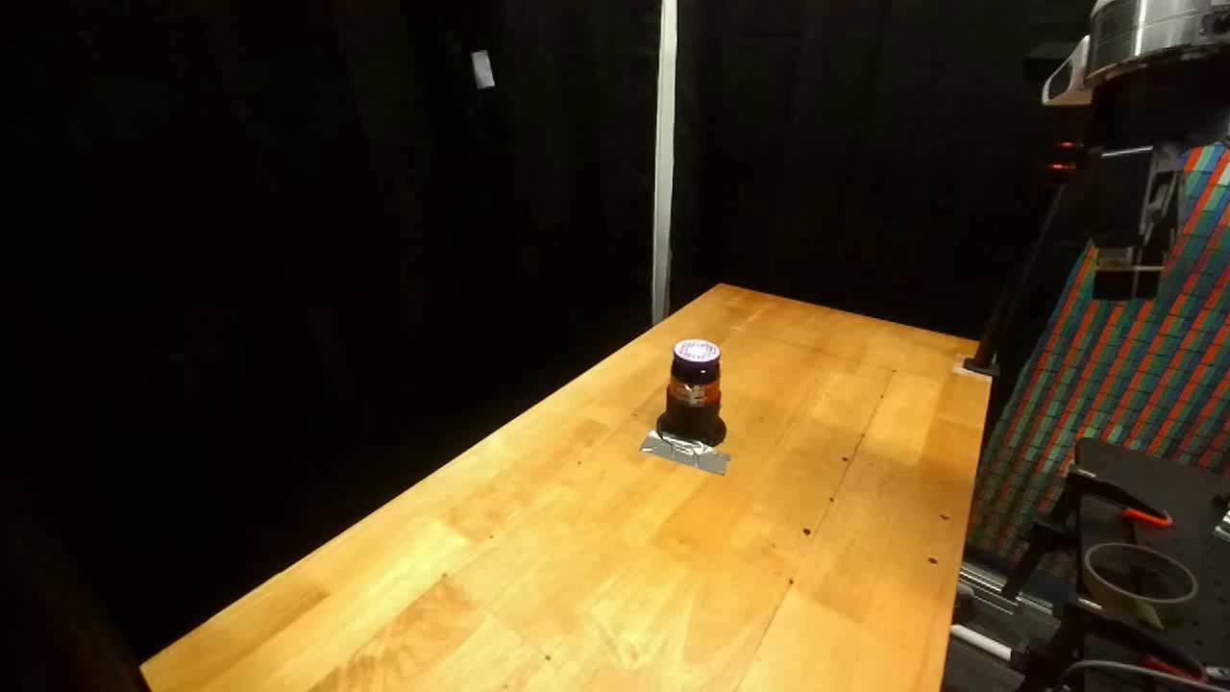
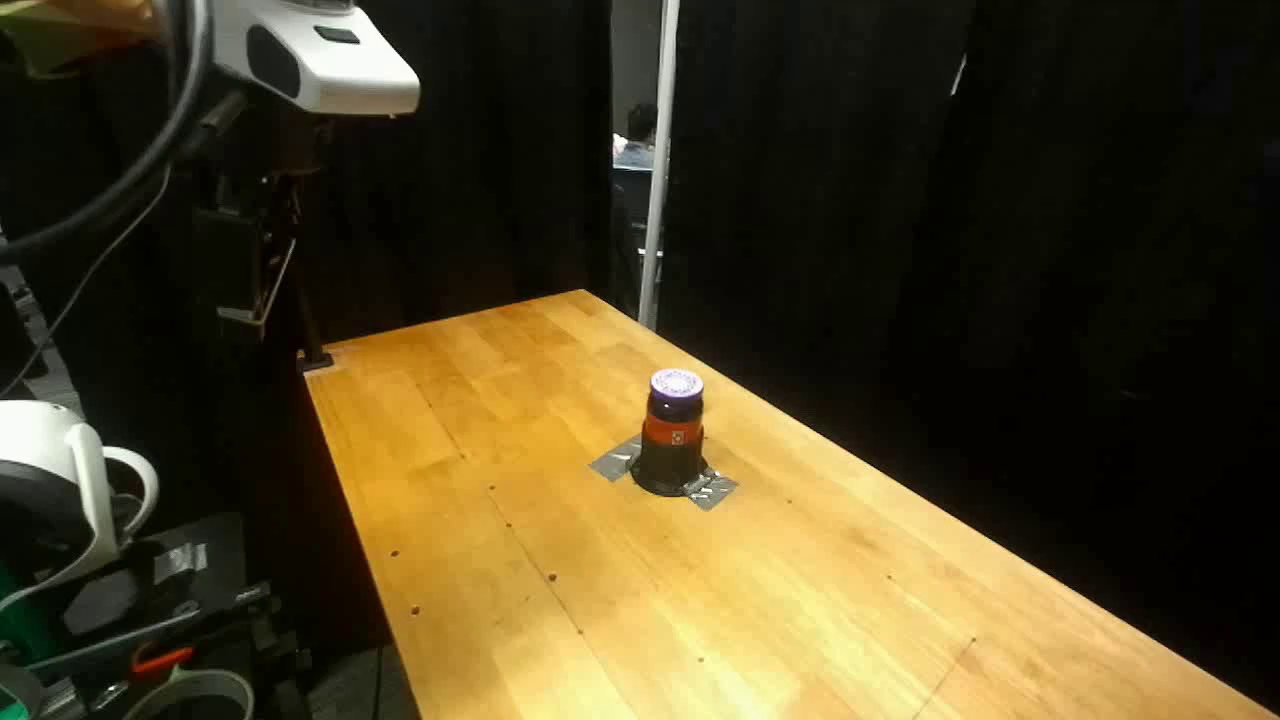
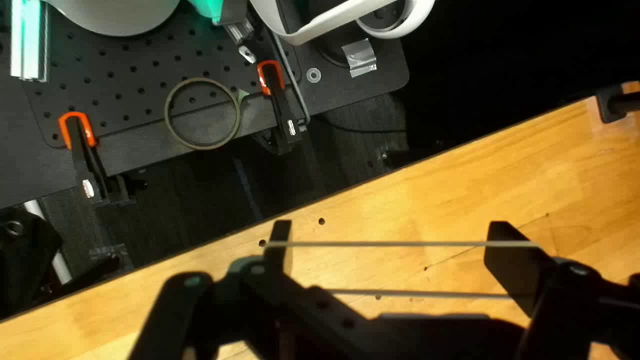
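Note:
A dark jar with a purple-and-white lid and an orange label [image 2: 674, 432] stands upright on the wooden table [image 2: 576, 636]. Its lower part sits in a black round holder [image 2: 669, 470], fixed down with grey tape [image 2: 713, 491]. In exterior view 1 the same jar [image 1: 695, 375] is near the table's middle, well away from my arm. My gripper is open in the wrist view, its black fingers [image 3: 510, 258] wide apart. Two thin pale bands [image 3: 384, 244] stretch across between them; no object is held. The jar is outside the wrist view.
Beside the table is a black perforated bench [image 3: 138, 78] with orange-tipped clamps [image 3: 77, 129], a tape ring [image 3: 202, 114] and a white-handled thing [image 2: 90, 480]. A dark gap separates bench and table. A black post base [image 1: 977, 367] stands at one table corner. Most of the tabletop is bare.

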